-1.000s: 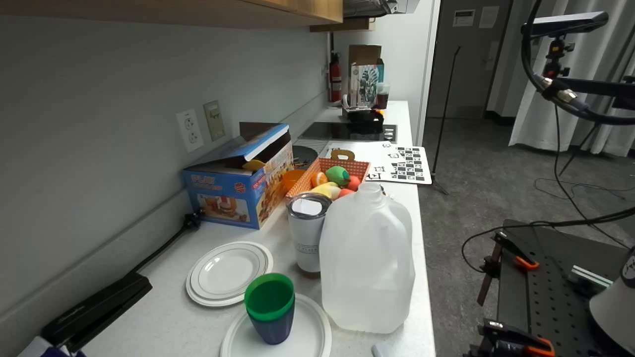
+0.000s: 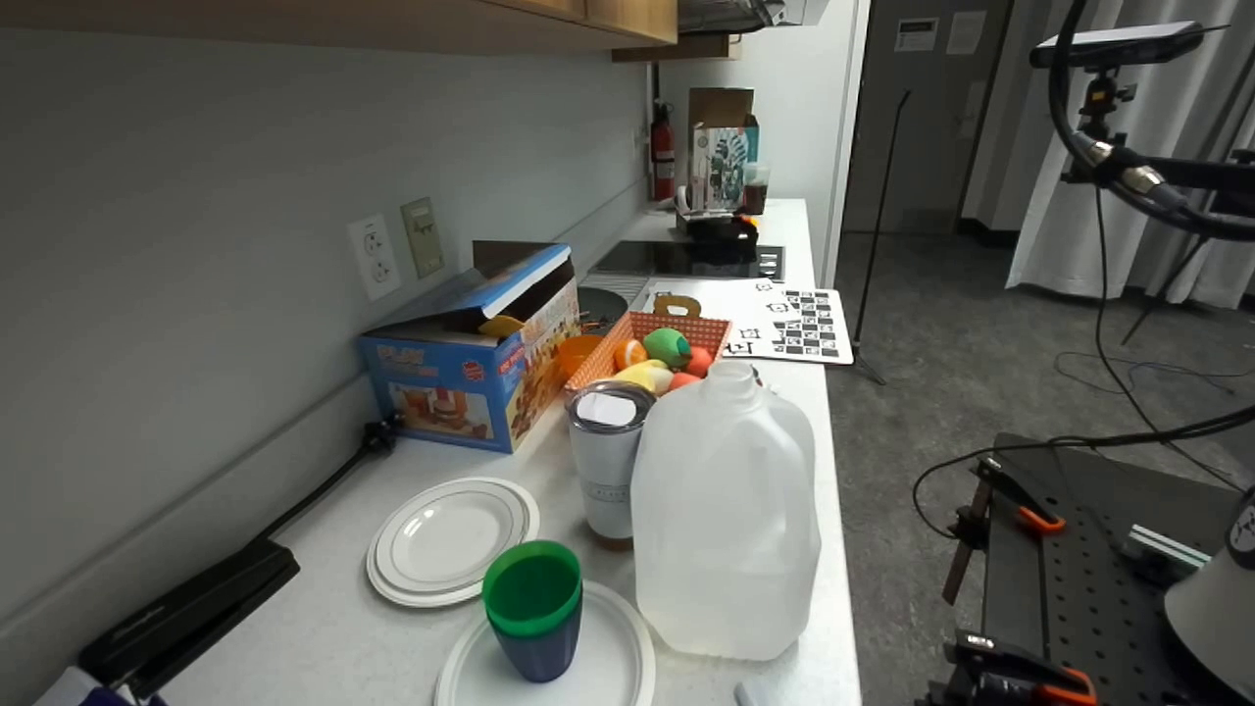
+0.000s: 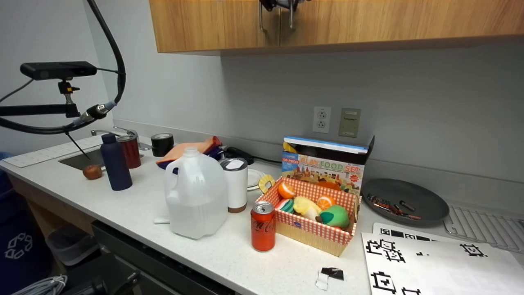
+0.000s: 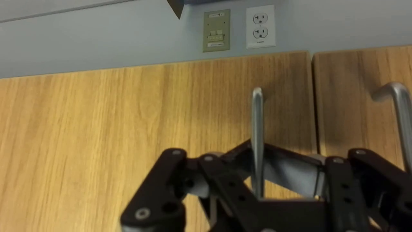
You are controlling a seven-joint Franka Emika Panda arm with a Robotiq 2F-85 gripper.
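In the wrist view my gripper is at a wooden cabinet door (image 4: pixel 127 143), its fingers drawn together. A vertical metal handle (image 4: pixel 257 127) crosses in front of the dark fingertips, which reach past it toward the door. Whether any of the handle is pinched is unclear, and nothing else shows between the fingers. Both doors look closed, with a thin seam between them. The neighbouring door's handle (image 4: pixel 402 120) stands clear to the right. In exterior view 2 only a dark bit of the gripper (image 3: pixel 278 4) appears at the top edge, beside the handles.
Below the cabinet, the counter holds a milk jug (image 3: pixel 199 196), a red can (image 3: pixel 263 228), a basket (image 3: pixel 307 227) of toy food and a play food box (image 3: pixel 324 169). A dark pan (image 3: pixel 407 201) lies at the right. Open air separates the cabinet from these.
The arm's cable at the upper right has shifted slightly rightward in exterior view 1. The counter objects stand where they were.
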